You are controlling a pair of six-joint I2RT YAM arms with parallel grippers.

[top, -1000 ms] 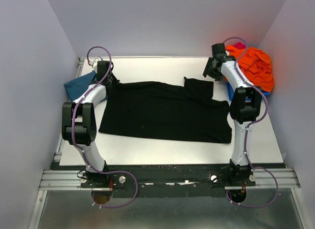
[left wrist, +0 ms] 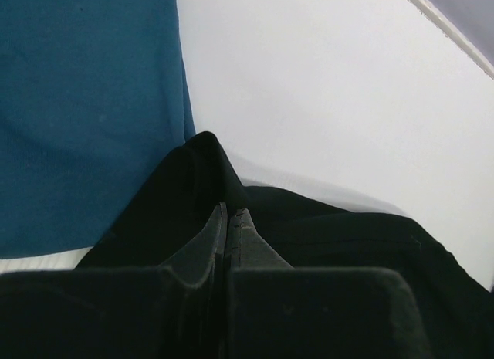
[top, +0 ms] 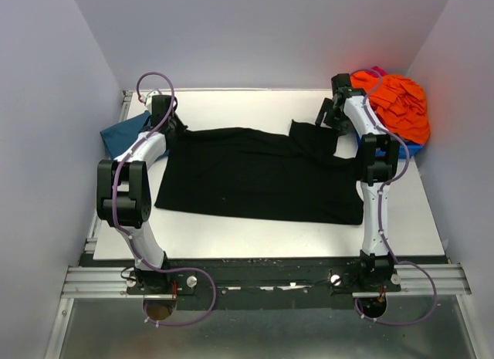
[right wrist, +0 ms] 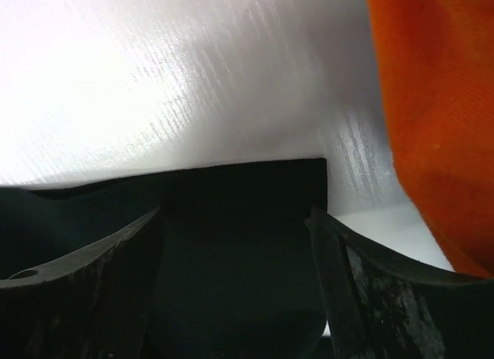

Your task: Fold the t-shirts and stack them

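A black t-shirt point(top: 255, 174) lies spread over the middle of the white table. Its upper left corner is pinched by my left gripper, whose tips are closed together on a raised fold of the black cloth point(left wrist: 208, 154). At the upper right, the shirt's sleeve point(top: 314, 139) lies flat with its edge showing. My right gripper stands open, one finger to each side of the sleeve end point(right wrist: 247, 189) in the right wrist view. Whether the fingers touch the cloth is hard to tell.
Folded blue cloth point(top: 122, 135) lies at the left, partly beneath my left arm. A blue bin point(top: 413, 149) heaped with orange cloth point(top: 401, 104) stands close by my right gripper. Front of the table is bare.
My right gripper has come down and slightly toward the black sleeve's end, still open. The sleeve's edge has shifted a little to the right. The left arm has stayed still.
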